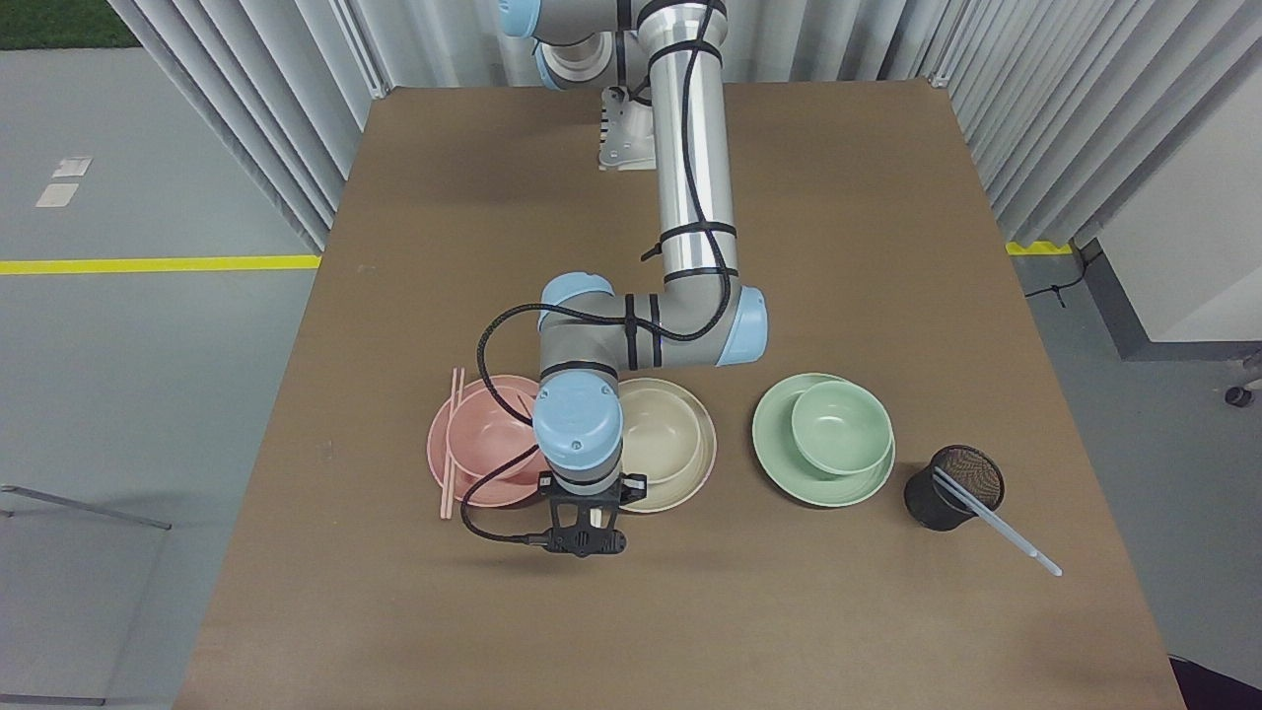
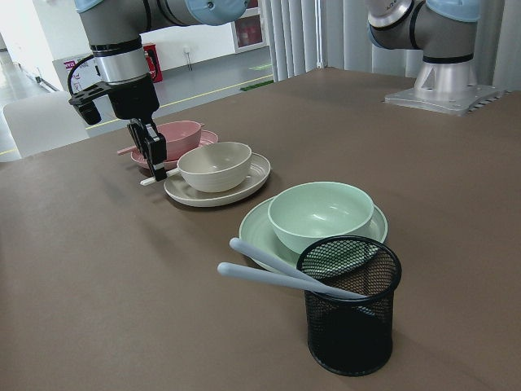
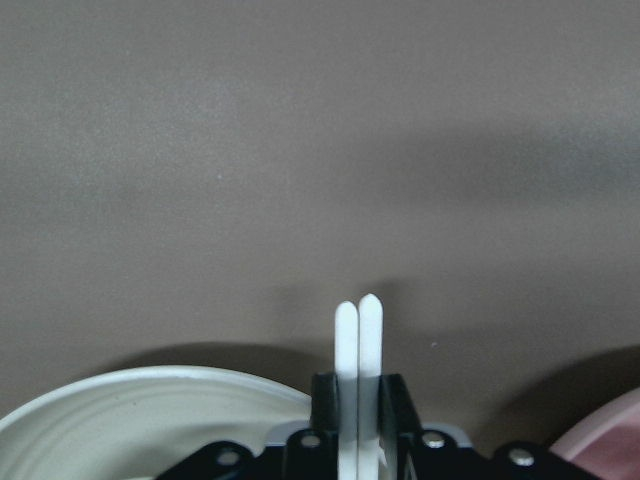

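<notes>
My gripper hangs low at the near edge of the cream bowl on its cream plate, shut on a pair of white chopsticks, which lie side by side between its fingers in the wrist view. The cream plate or bowl rim shows just beside them. To the left in the front view, a pink bowl sits on a pink plate with pink chopsticks laid across its side.
A green bowl on a green plate sits to the right, beside a black mesh holder with pale blue sticks. My arm's base stands at the back. The near table is clear.
</notes>
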